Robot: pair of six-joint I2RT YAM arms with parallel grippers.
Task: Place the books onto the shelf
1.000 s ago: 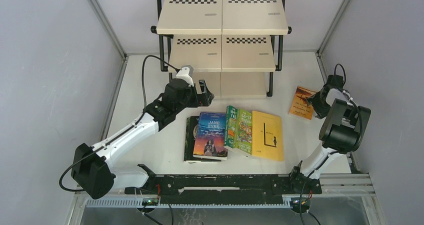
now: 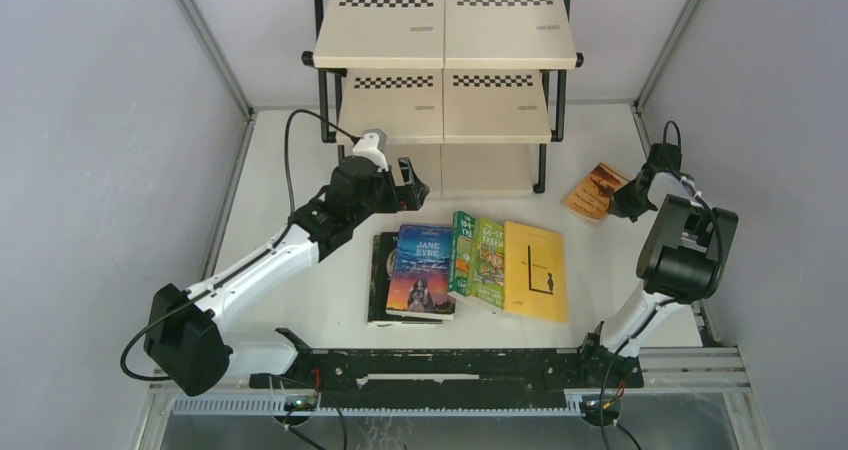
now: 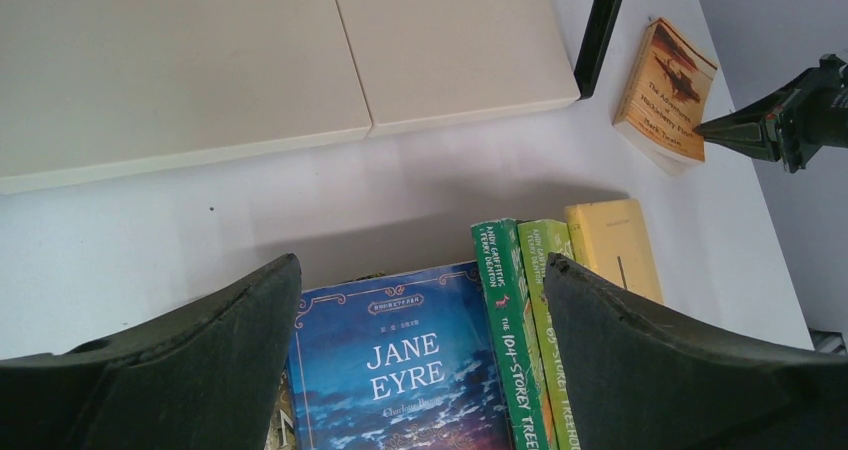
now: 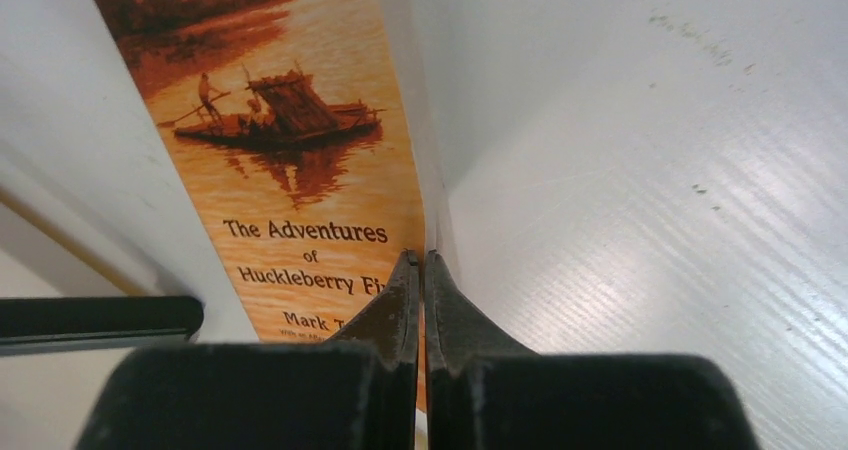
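Note:
An orange Huckleberry Finn book (image 2: 595,188) lies alone at the right. My right gripper (image 2: 620,207) is shut, its fingertips against that book's right edge in the right wrist view. My left gripper hangs open above the row: blue Jane Eyre (image 2: 420,265) on a darker book (image 2: 380,280), two green Treehouse books (image 2: 488,260), and a yellow book (image 2: 535,270). In the right wrist view the orange cover (image 4: 270,170) fills the left half.
A cream tiered rack (image 2: 495,110) with black posts stands at the back centre, its corner near the orange book. Bare table lies left of the row and right of the yellow book.
The orange book has shifted leftward and turned more aslant, with my right gripper moving slightly left and toward the back alongside it. The left arm looks still.

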